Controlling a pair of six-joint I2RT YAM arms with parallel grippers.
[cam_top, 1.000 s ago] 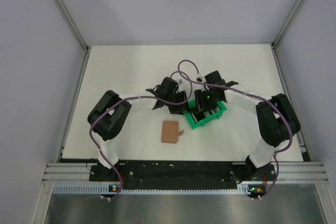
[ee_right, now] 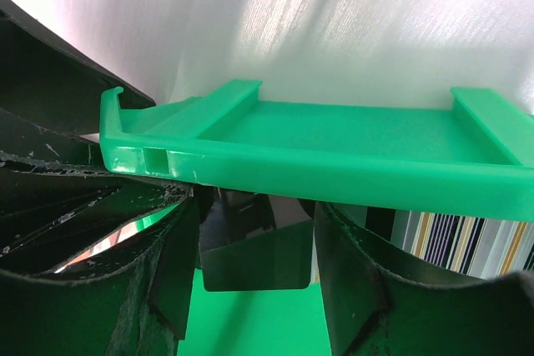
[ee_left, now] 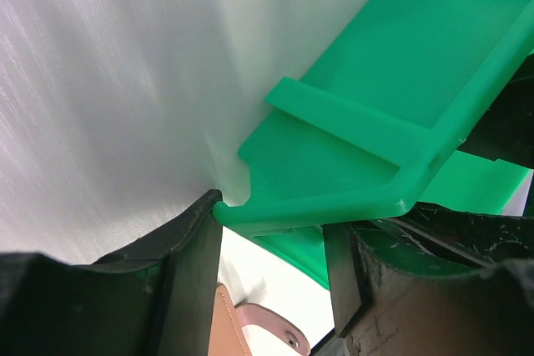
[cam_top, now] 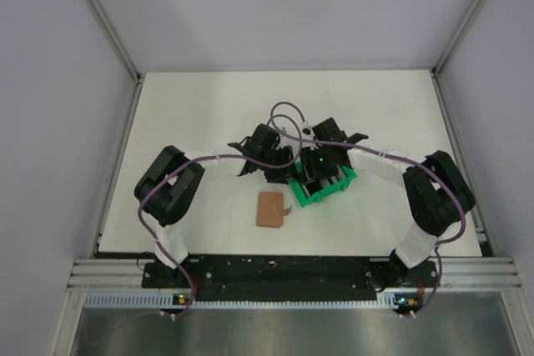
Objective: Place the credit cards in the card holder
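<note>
The green card tray [cam_top: 331,188] lies at the table's middle with dark and striped cards in it. The tan leather card holder [cam_top: 269,209] lies just left of it, nearer the front edge. My left gripper is at the tray's left end, fingers either side of its green edge; how tightly they close cannot be told. My right gripper is over the tray, its fingers around a dark piece [ee_right: 254,256], probably a card, below the green rim; whether it is gripped cannot be told.
Bare white table [cam_top: 192,97] surrounds the work at the back and sides. Both arms reach in from the front corners, their grippers close together at the tray.
My right gripper has moved slightly left and toward the front. The tray and left gripper have shifted a little to the left since one second ago.
</note>
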